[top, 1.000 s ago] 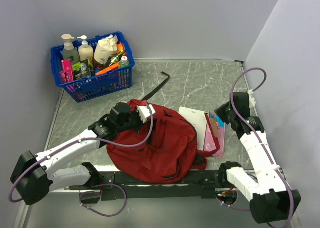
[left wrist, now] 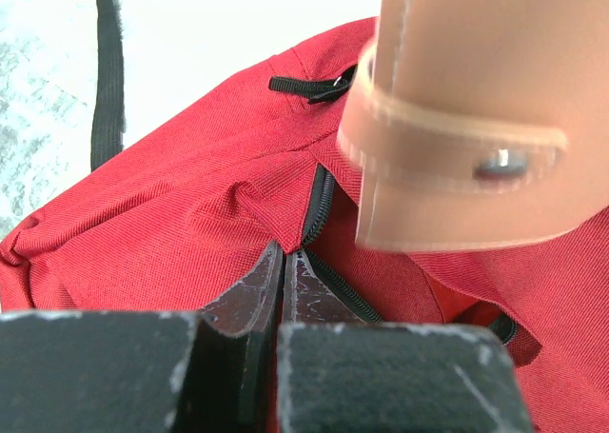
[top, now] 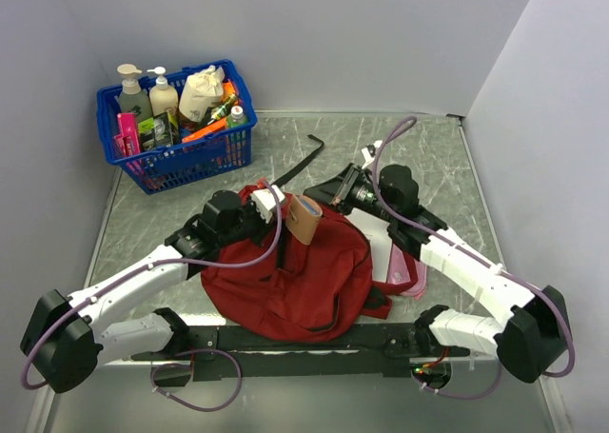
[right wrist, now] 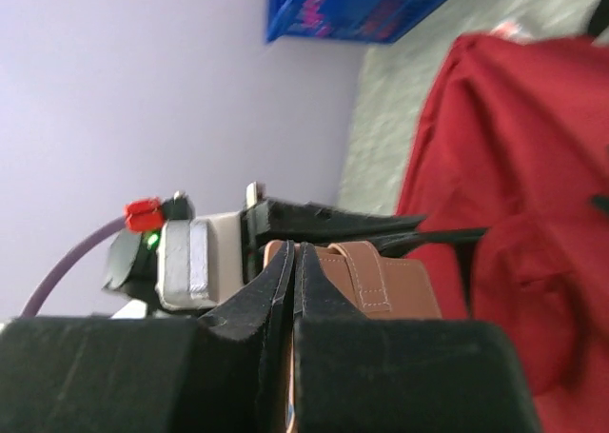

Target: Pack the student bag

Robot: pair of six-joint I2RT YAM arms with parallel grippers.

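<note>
The red bag point(top: 285, 305) lies in the middle of the table, with a zipped pocket gaping in the left wrist view. My left gripper is shut on the bag's fabric point(left wrist: 252, 205) at the zipper edge of that opening. A tan leather case point(top: 304, 220) with a strap and snap hangs over the bag, close to the left gripper. My right gripper is shut on one end of this case, and its lower end point(left wrist: 466, 219) shows above the pocket in the left wrist view.
A blue basket point(top: 195, 162) full of bottles and packets stands at the back left. To the bag's right lie a white booklet point(top: 379, 252) and a pink case point(top: 417, 279), partly under the right arm. Bare table point(top: 276, 138) stretches behind the bag.
My right gripper has carried the tan case leftward from above the pink case to over the bag's opening. The left gripper has shifted only slightly, still on the fabric.
</note>
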